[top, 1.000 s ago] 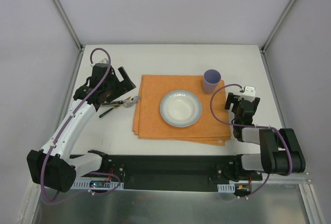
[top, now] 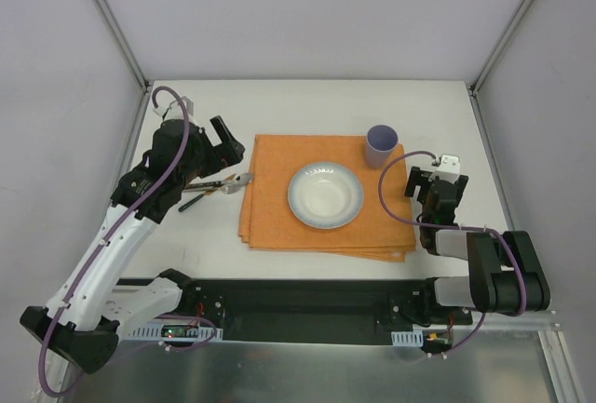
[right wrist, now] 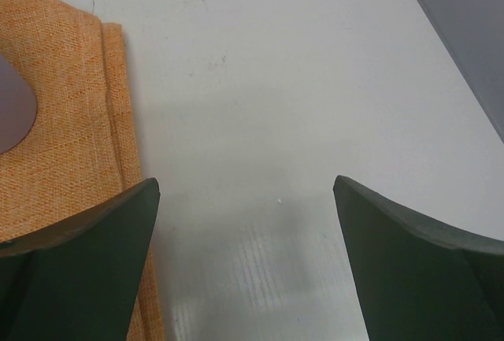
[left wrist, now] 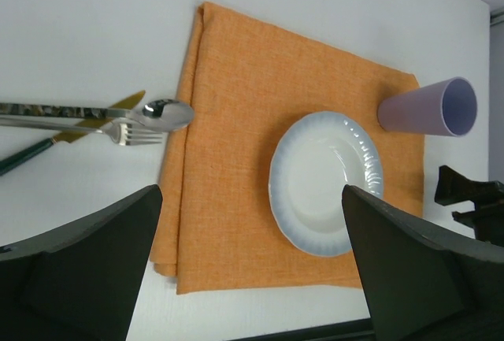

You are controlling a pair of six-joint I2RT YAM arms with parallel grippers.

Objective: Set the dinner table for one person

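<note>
On the orange placemat (top: pixel 279 231) lies a white plate (top: pixel 325 194) near the middle. A purple cup (top: pixel 381 144) stands upright at the mat's back right. Off the left edge, a spoon (left wrist: pixel 168 115), a fork (left wrist: pixel 130 134) and a green-handled knife (left wrist: pixel 35 155) lie crossed in a heap. My left gripper (top: pixel 231 142) is open and empty, held above the table by the mat's back left. My right gripper (top: pixel 435 185) is open too, beside the mat's right edge, with only bare table between its fingers in the right wrist view.
The white table (top: pixel 307 107) is clear behind the mat and at its right. Grey walls (top: pixel 549 142) border the workspace. A purple cable (top: pixel 385 200) from the right arm loops over the mat's right edge.
The right arm, plate, cup and mat have stayed in place.
</note>
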